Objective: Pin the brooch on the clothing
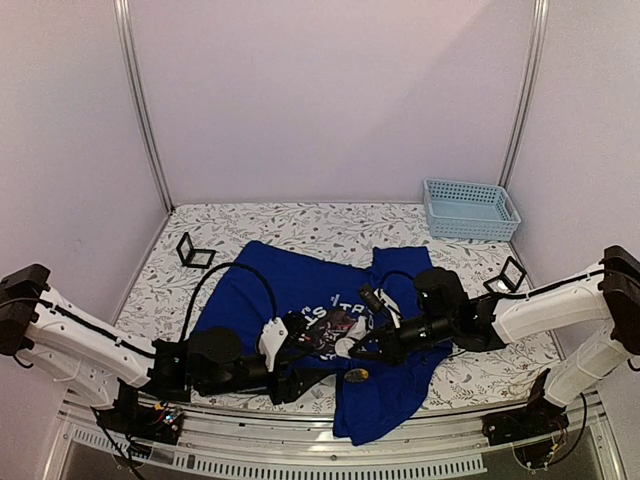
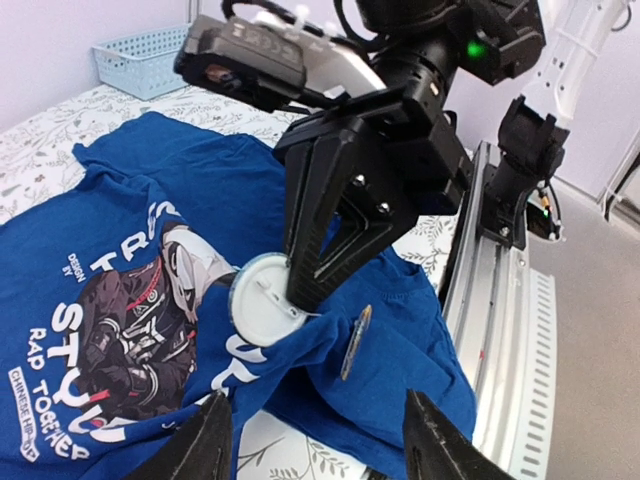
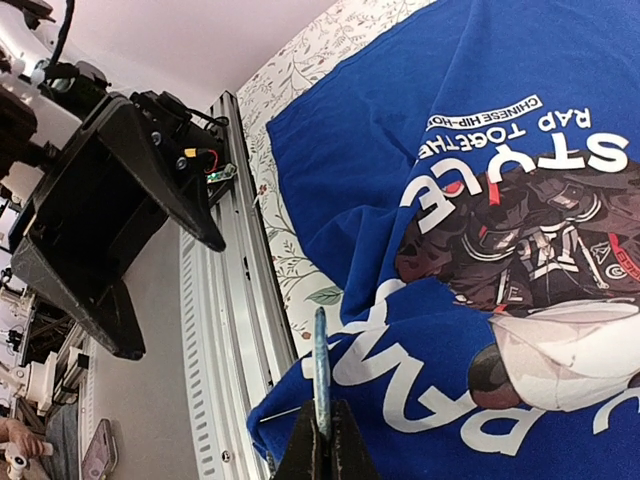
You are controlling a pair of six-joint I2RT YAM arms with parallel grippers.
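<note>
The blue printed shirt lies spread out, its near part bunched into a raised fold. A round, white-backed brooch with a thin metal pin is pinched at its rim by my right gripper, which is shut on it. The right wrist view shows the brooch edge-on, its pin sticking out leftward beside the fold; whether it passes through the cloth, I cannot tell. My left gripper stands open just left of the brooch, with nothing between its fingers.
A light-blue basket stands at the back right. Small black frames sit at the left and right. A gold-brown oval shows near the fold. The patterned tabletop behind the shirt is clear.
</note>
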